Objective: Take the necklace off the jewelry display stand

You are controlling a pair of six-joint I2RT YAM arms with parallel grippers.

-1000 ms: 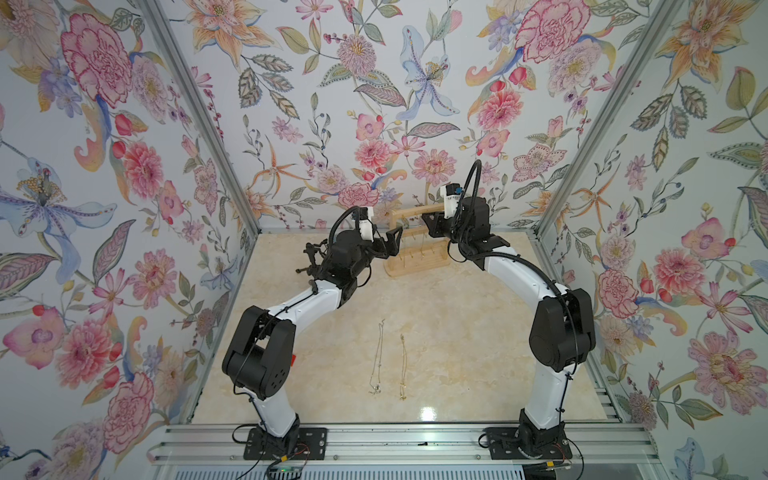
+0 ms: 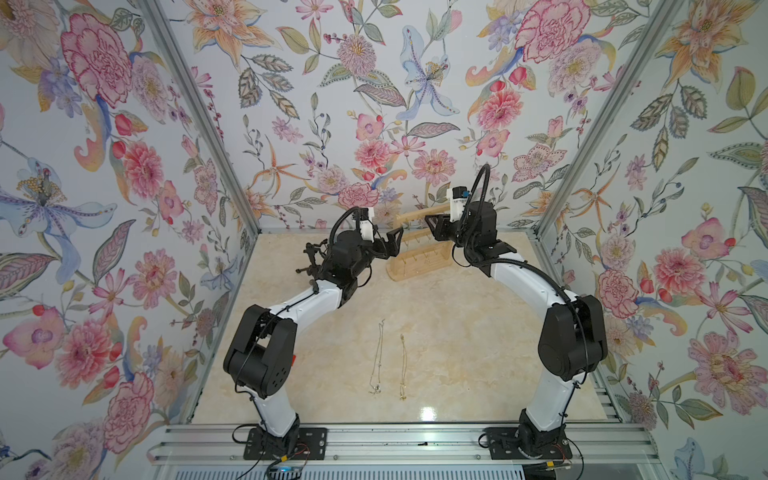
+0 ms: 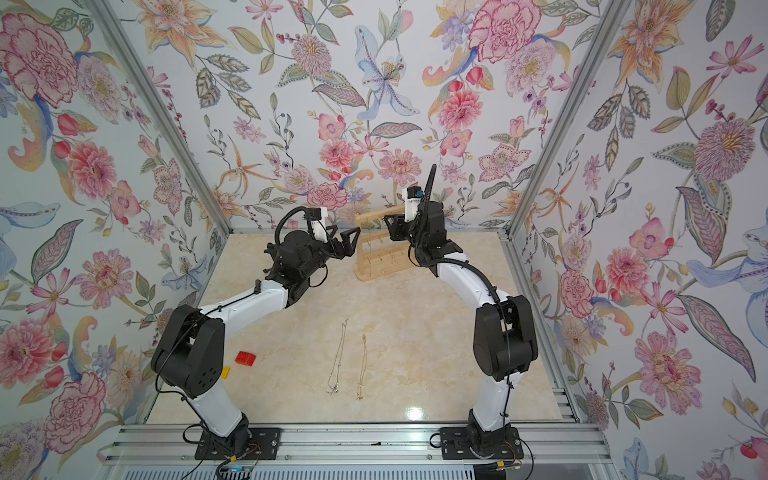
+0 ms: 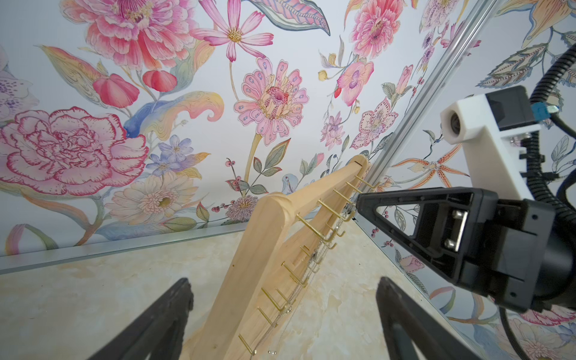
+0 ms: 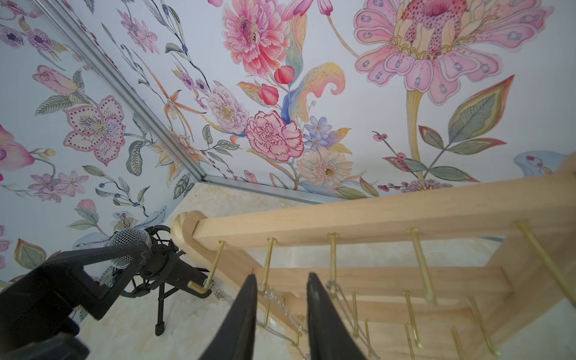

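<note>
The wooden jewelry display stand (image 2: 412, 265) stands near the back wall, between my two grippers. In the right wrist view its top bar (image 5: 372, 214) carries a row of brass hooks. A thin silver necklace (image 5: 274, 298) drapes by the left hooks there. My right gripper is in front of these hooks, a gap between its fingertips; the chain shows in the gap, but whether it touches a finger I cannot tell. To the stand's left, my left gripper is wide open and empty. A fine chain (image 4: 292, 295) also runs down the hooks in the left wrist view.
Two necklaces, one silver (image 2: 378, 356) and one gold (image 2: 403, 366), lie stretched out on the front table. A red object (image 3: 245, 358) is at the left. Behind the left arm stands a dark device (image 2: 313, 260). The table's right half is largely clear.
The right arm has shifted a little to the right. The stand's top bar has shifted right too, and its base sits slightly differently. The left arm looks unmoved.
</note>
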